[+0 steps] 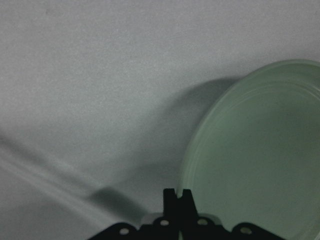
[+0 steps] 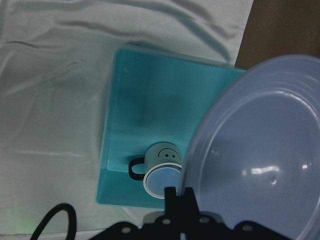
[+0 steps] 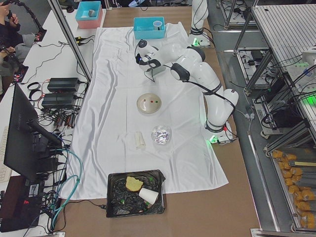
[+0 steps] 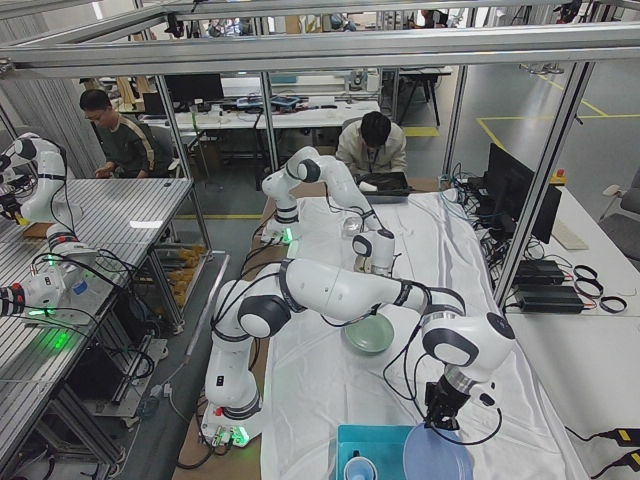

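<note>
In the left wrist view my left gripper has its fingers close together at the near rim of a green plate (image 1: 255, 160) on the white cloth; whether it grips the rim is unclear. My right gripper is shut on a blue plate (image 2: 260, 145), held over the right part of a cyan bin (image 2: 145, 95). A mug (image 2: 162, 177) with a smiley face lies in that bin.
A beige plate (image 3: 148, 102), a foil dish (image 3: 161, 135) and a pale item (image 3: 139, 139) lie on the cloth. A black tray (image 3: 112, 197) holding a cup and a yellow piece stands at the near end.
</note>
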